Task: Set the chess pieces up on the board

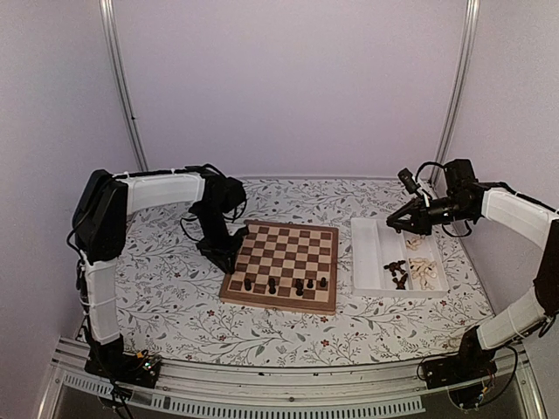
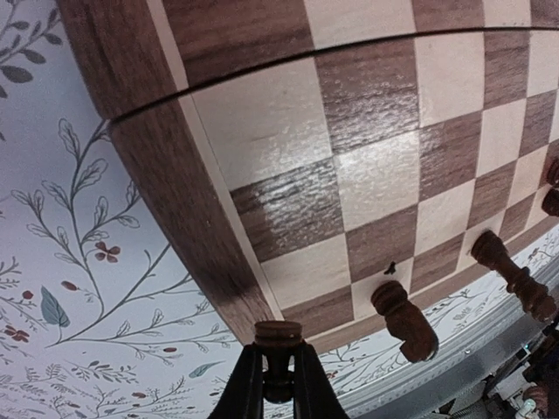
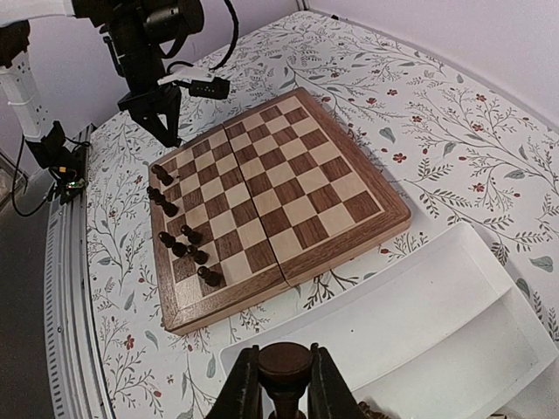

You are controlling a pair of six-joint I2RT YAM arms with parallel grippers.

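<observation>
The wooden chessboard (image 1: 285,253) has several dark pieces along its near side, among them a knight (image 2: 403,323) and a taller piece (image 2: 511,275). My left gripper is shut on a dark chess piece (image 2: 278,332), low at the board's left edge near the corner. My right gripper is shut on another dark piece (image 3: 285,358), above the white tray (image 1: 374,262) to the board's right.
The tray holds loose dark pieces (image 1: 397,272) and pale pieces (image 1: 424,272) in compartments. The board's far half is empty, and the flowered table top (image 1: 175,323) is clear around it.
</observation>
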